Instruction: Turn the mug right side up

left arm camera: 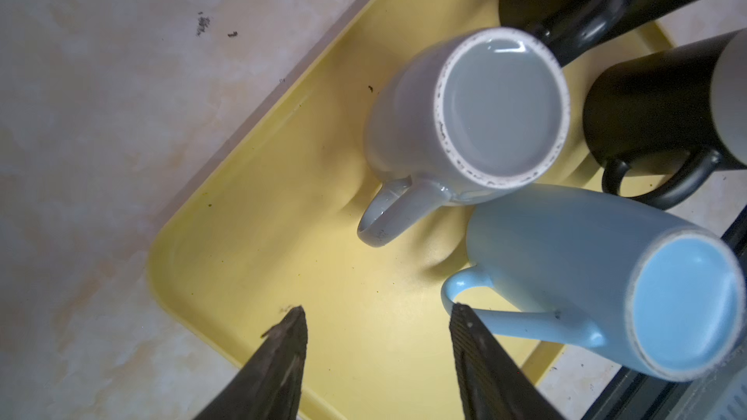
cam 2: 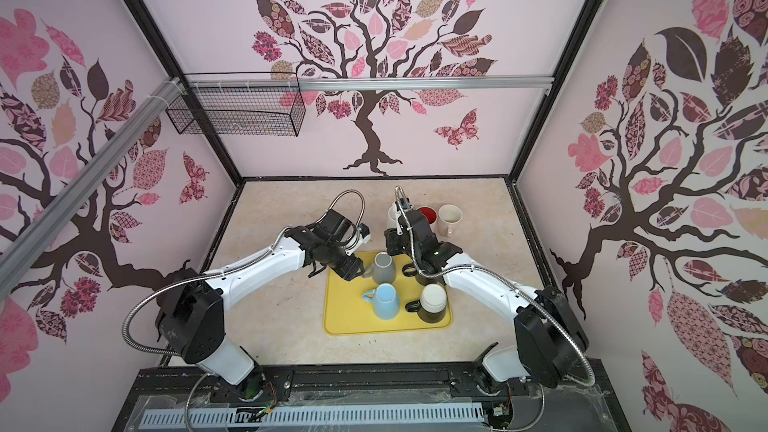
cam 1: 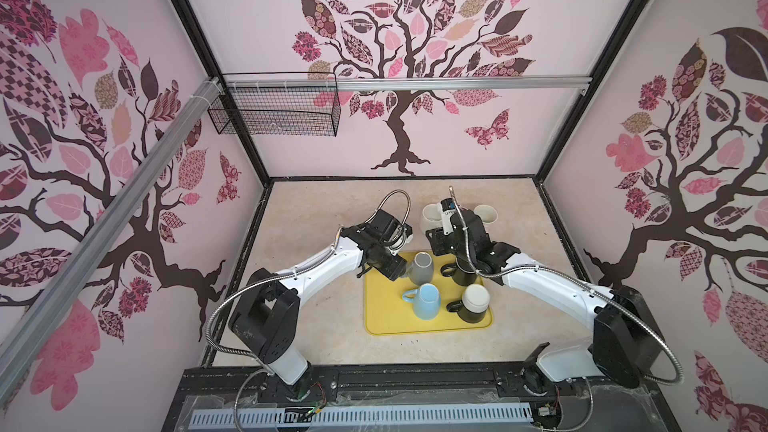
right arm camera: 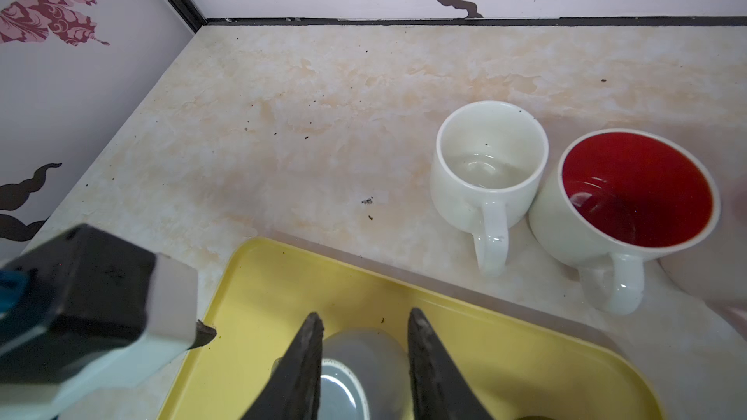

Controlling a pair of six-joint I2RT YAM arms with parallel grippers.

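Note:
On the yellow tray (left arm camera: pixel 233 249) several mugs stand upside down, bases up: a grey mug (left arm camera: pixel 459 109) in the middle, a light blue mug (left arm camera: pixel 591 280) in front, and two black mugs (left arm camera: pixel 653 101) on the right. My left gripper is open above the tray's left part, beside the grey and blue mugs, with nothing between its fingers. My right gripper is open over the back of the tray, above a grey mug (right arm camera: pixel 358 373), its fingers empty.
Behind the tray, upright on the table, are a white mug (right arm camera: pixel 490 163) and a white mug with red inside (right arm camera: pixel 622 194). The back left of the table (right arm camera: pixel 280 132) is clear. A wire basket (cam 1: pixel 273 108) hangs high at the back left.

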